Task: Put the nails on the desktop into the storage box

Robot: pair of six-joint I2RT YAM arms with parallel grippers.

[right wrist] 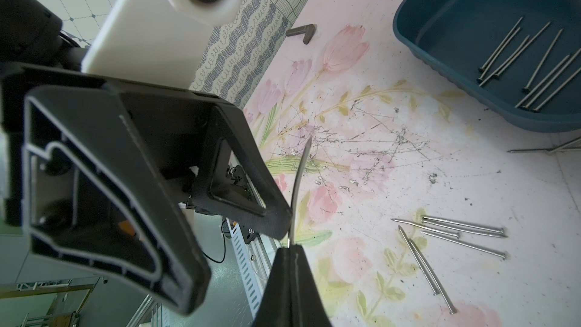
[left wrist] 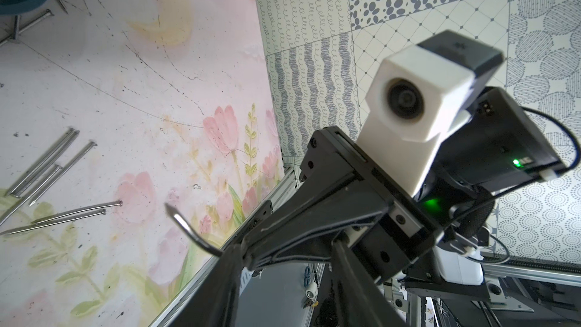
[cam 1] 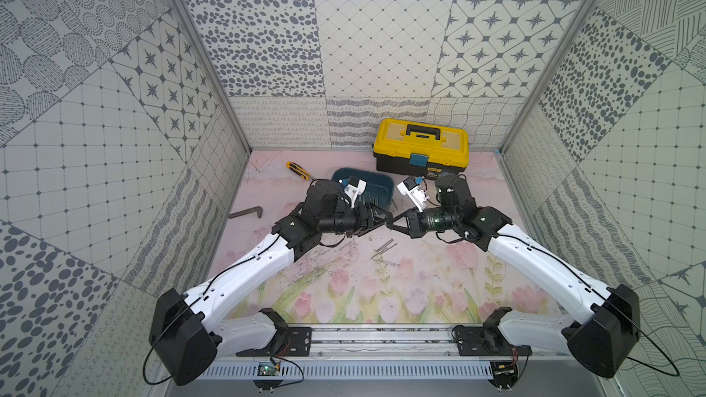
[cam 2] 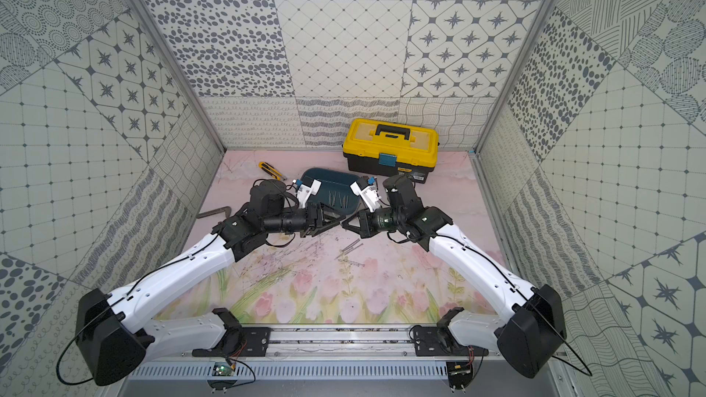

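A thin steel nail [right wrist: 297, 184] sticks out from between the fingertips of my right gripper, which is shut on it. My left gripper is partly open beside that nail, with the right fingertip showing between its fingers; whether a left finger touches the nail, I cannot tell. The dark teal box [right wrist: 455, 87] holds several nails [right wrist: 544, 60]. On the desktop in front of it lie more loose nails [right wrist: 463, 229], several in a loose cluster. A few others [right wrist: 541, 150] lie right beside the box wall.
A yellow and black toolbox [cam 1: 420, 148] stands at the back. A yellow utility knife [cam 1: 298, 170] lies at the back left, and a grey bent tool [cam 1: 250, 212] at the left. The desktop's front and right areas are clear.
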